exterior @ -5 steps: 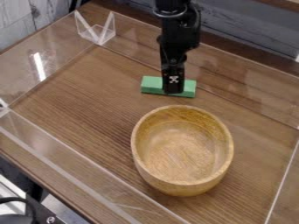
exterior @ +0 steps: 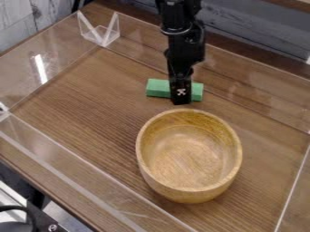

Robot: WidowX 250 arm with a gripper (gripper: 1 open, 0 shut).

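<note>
A black robot arm reaches down from the back centre, its gripper (exterior: pixel 180 92) low over a green block (exterior: pixel 159 88) lying on the wooden table. The fingertips are at the block's right half; whether they are closed on it is hard to make out.
A large cream bowl (exterior: pixel 188 159) sits just in front of the block. A clear wire-like holder (exterior: pixel 100 29) stands at the back left. The left and right parts of the table are mostly clear.
The arm's upper part has shifted slightly, with the gripper staying at the green block. The block looks about where it was.
</note>
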